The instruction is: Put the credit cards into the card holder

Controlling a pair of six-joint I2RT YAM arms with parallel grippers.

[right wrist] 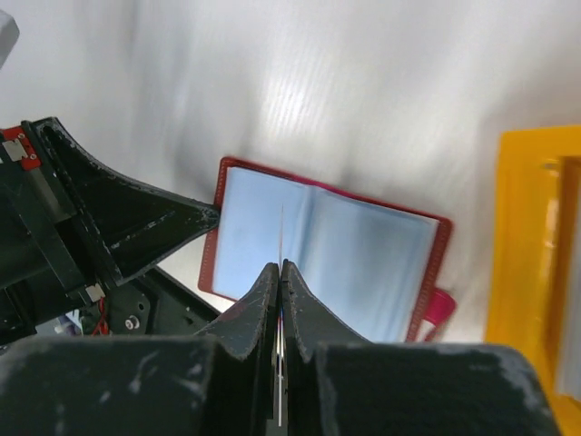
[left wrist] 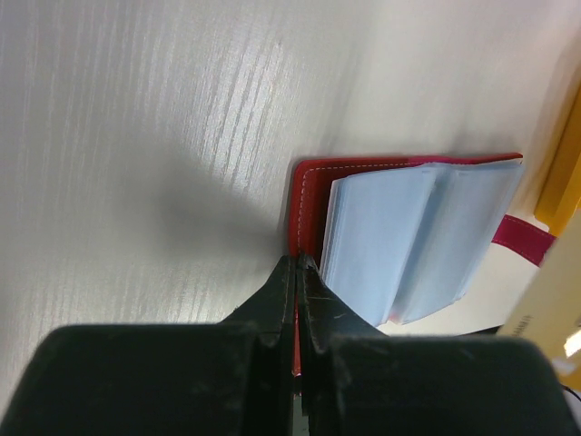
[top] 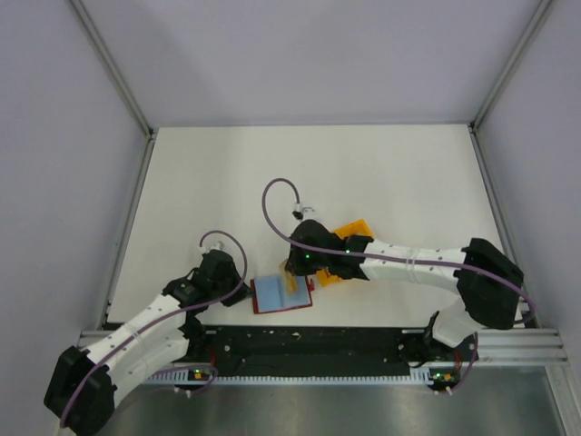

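The card holder (top: 269, 292), open with a dark red cover and pale blue clear sleeves, lies near the table's front edge. My left gripper is shut at its left edge, and the red cover's rim (left wrist: 307, 204) runs in between the fingertips. Above the sleeves, my right gripper is shut on a thin card, seen edge-on as a line in the right wrist view. In the left wrist view this card (left wrist: 550, 304) looks beige, at the right border. The top view shows the card (top: 290, 281) over the holder's right half.
A yellow-orange box (top: 353, 229) stands right of the holder, partly hidden by the right arm in the top view. Behind both arms the white table (top: 318, 159) is clear. The red strap (right wrist: 441, 307) sticks out at the holder's right side.
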